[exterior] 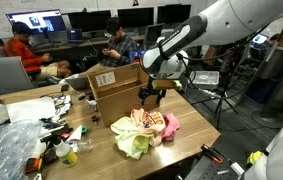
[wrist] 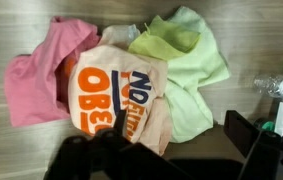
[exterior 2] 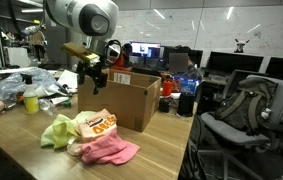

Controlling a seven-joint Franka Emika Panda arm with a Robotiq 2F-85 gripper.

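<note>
My gripper [exterior: 152,98] is open, pointing down above the cloths, with nothing between its fingers. In exterior view 2 the gripper [exterior 2: 88,84] hangs clear above the pile. A pale green cloth [wrist: 186,92], a white-and-orange cloth with printed letters [wrist: 117,88] and a pink cloth [wrist: 43,80] lie crumpled together in the wrist view. The printed cloth overlaps both others in the middle. From the side, the pink cloth [exterior 2: 109,150] is nearest and the green cloth [exterior 2: 60,132] lies to the left.
A cardboard box [exterior 2: 131,102] stands open-topped behind the cloths. Left of them are a yellow-labelled bottle [exterior: 65,152], clear plastic wrapping [exterior: 9,143] and small clutter. Bare table [exterior 2: 161,140] shows right of the pile.
</note>
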